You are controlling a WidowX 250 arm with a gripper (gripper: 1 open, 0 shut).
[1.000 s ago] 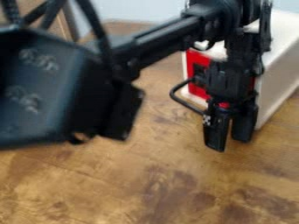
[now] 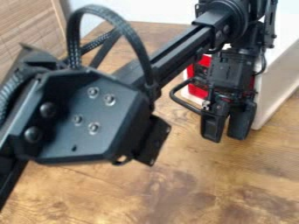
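Observation:
My gripper (image 2: 226, 124) hangs fingers-down at the right, low over the wooden table, in front of a white box (image 2: 274, 87). A red panel or object (image 2: 198, 88) shows behind the gripper on the box's side, mostly hidden by it. The two black fingers are side by side with a narrow gap; whether they hold anything I cannot tell. The black arm with its bolted plate (image 2: 93, 118) fills the left and middle of the view.
The wooden table (image 2: 187, 192) is clear in the foreground. A wooden panel (image 2: 24, 35) stands at the upper left, and a pale surface lies behind the arm.
The arm's near joint has shifted down and right and come into sharper focus since a second ago; the gripper has moved slightly.

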